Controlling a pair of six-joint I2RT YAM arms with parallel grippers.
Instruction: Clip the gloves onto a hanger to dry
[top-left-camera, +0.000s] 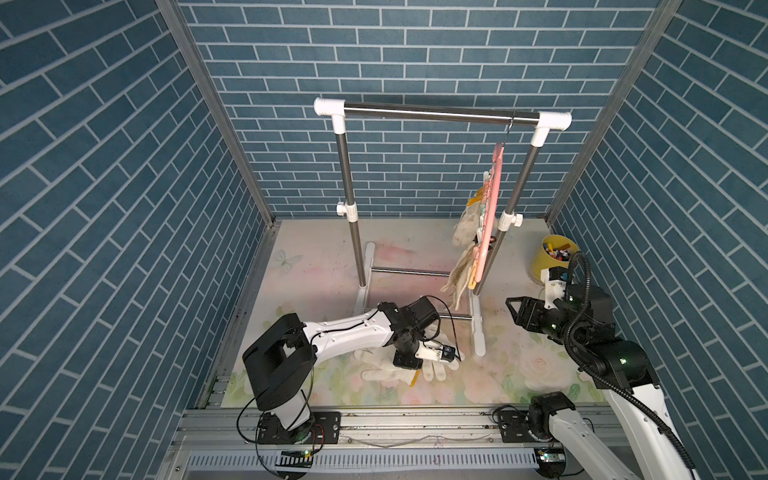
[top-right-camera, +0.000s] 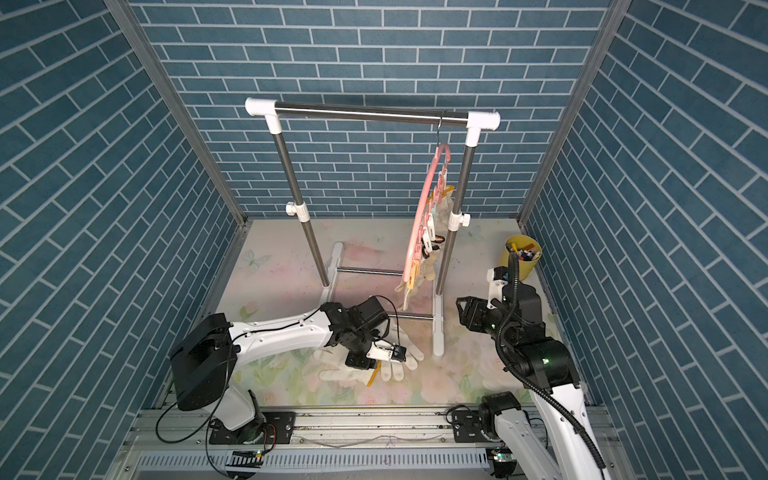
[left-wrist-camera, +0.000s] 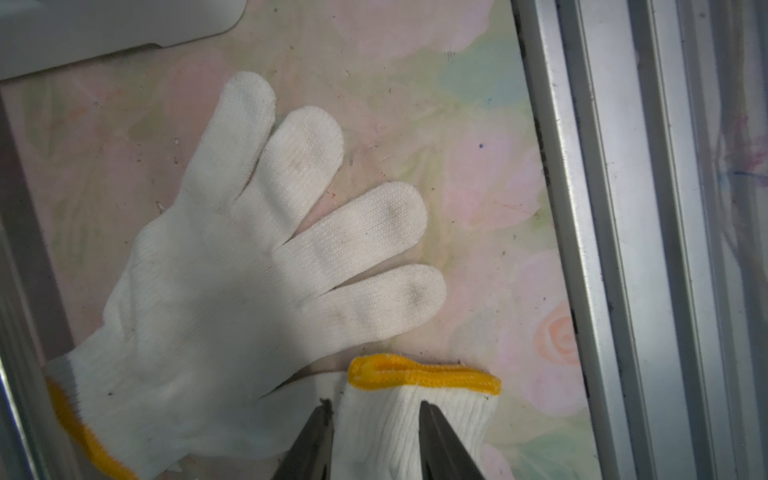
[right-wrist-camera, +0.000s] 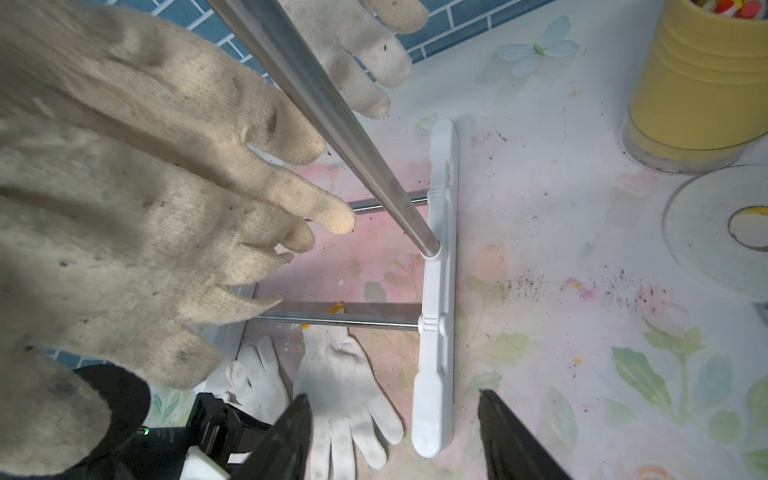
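Two white gloves with yellow cuffs lie on the table below my left arm. One glove (left-wrist-camera: 216, 272) spreads its fingers flat; the other's cuff (left-wrist-camera: 416, 408) overlaps beside it. My left gripper is over this cuff, its fingers parted on either side of the ribbed cloth; whether they touch it cannot be told. From the rack's right end hangs a pink hanger (top-left-camera: 493, 208), with other gloves (top-left-camera: 462, 268) clipped on it. These hanging gloves (right-wrist-camera: 144, 232) fill the left of the right wrist view. My right gripper stands open and empty, right of the rack.
The metal rack's top bar (top-left-camera: 432, 113) spans above the table, and its white right foot (right-wrist-camera: 438, 320) lies between the hanging gloves and clear table. A yellow bucket (right-wrist-camera: 704, 88) holding small items stands at the back right, with a white disc (right-wrist-camera: 712, 248) near it.
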